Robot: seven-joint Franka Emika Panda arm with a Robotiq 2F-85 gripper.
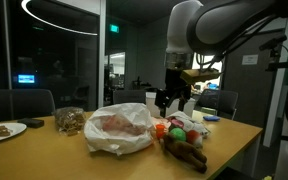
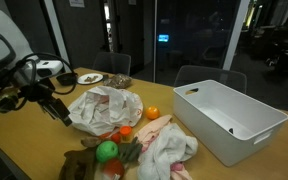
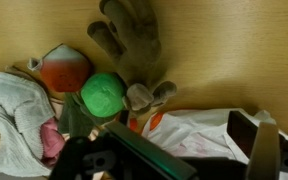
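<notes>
Above the table hangs my gripper [image 1: 173,106], its two dark fingers spread apart with nothing between them. The wrist view has a brown plush toy [image 3: 139,45] lying on the wood, with a green ball [image 3: 103,95] and a red-orange round item [image 3: 65,69] beside it. A crumpled white plastic bag [image 3: 199,130] lies partly under the fingers in that view. In exterior view 2 the bag [image 2: 102,105] rests just beyond the gripper [image 2: 68,100]. A pale cloth [image 2: 166,152] is bunched at the front.
On the right stands a large white bin [image 2: 229,115], its visible inside mostly bare. An orange [image 2: 152,113] sits between bag and bin. Farther back are a plate of food [image 2: 90,78] and a clear container [image 2: 117,84]. Bare table [image 1: 44,150] shows left of the bag.
</notes>
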